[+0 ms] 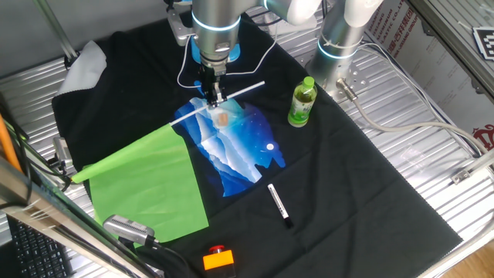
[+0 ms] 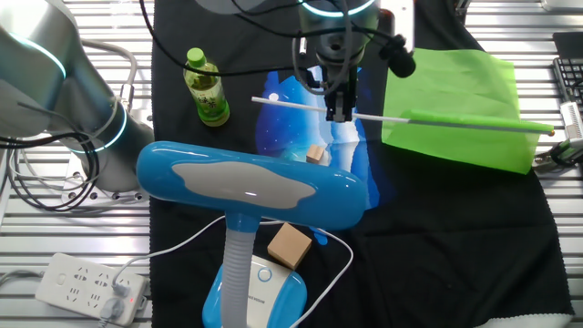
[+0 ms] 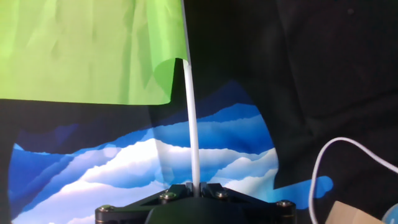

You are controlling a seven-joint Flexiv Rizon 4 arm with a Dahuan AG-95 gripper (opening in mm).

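A green flag [image 1: 150, 189] is spread on the black cloth, its white pole [image 1: 248, 88] crossing a blue picture sheet [image 1: 239, 147]. My gripper [image 1: 214, 103] is shut on the pole's bare part, between the flag and the pole's free end. In the wrist view the pole [image 3: 192, 124] runs straight up from between the fingertips to the green fabric [image 3: 87, 50]. From the opposite side, the gripper [image 2: 340, 118] likewise has the pole passing through its fingers. How far the pole is off the sheet is hard to tell.
A green-capped bottle [image 1: 302, 102] stands right of the sheet, and a marker [image 1: 279, 205] lies in front. A small wooden block [image 2: 315, 153] rests on the sheet; a larger one [image 2: 289, 246] is beside the blue lamp [image 2: 250, 187]. Front right cloth is clear.
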